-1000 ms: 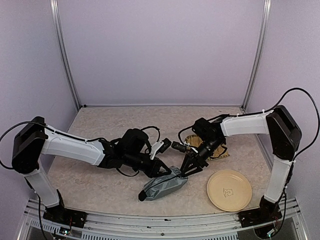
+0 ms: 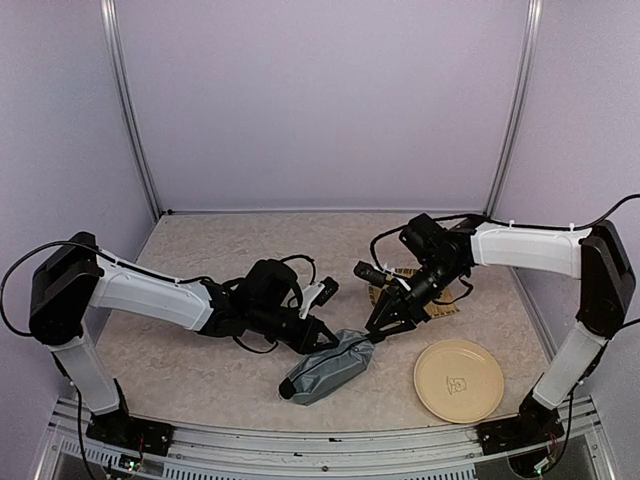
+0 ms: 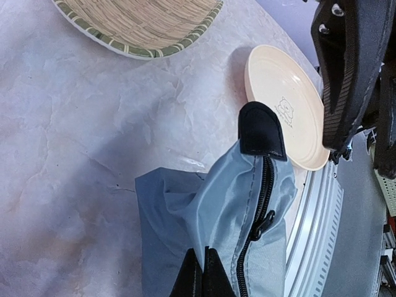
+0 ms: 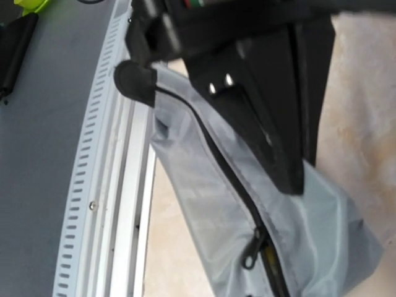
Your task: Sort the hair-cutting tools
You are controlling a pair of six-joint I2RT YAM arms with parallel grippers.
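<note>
A grey zippered pouch [image 2: 325,372] lies at the front middle of the table, its black zipper [image 3: 265,198] showing. My left gripper is shut on a fold of the pouch's fabric near one end. My right gripper [image 2: 390,325] is over the pouch's right end, part open; in the left wrist view its dark fingers stand apart at the upper right, beside the pouch's black end tab [image 3: 260,127]. In the right wrist view the zipper pull [image 4: 253,250] hangs at a slightly parted stretch of zipper, with something yellowish showing inside.
A cream plate [image 2: 458,380] lies at the front right. A woven basket [image 3: 142,43] sits behind the right arm, partly hidden by it. The table is clear at the back and left. A metal rail [image 2: 330,440] runs along the front edge.
My right arm has shifted to the right, its wrist and elbow moving outward from the pouch. My left arm is nearly still on the pouch.
</note>
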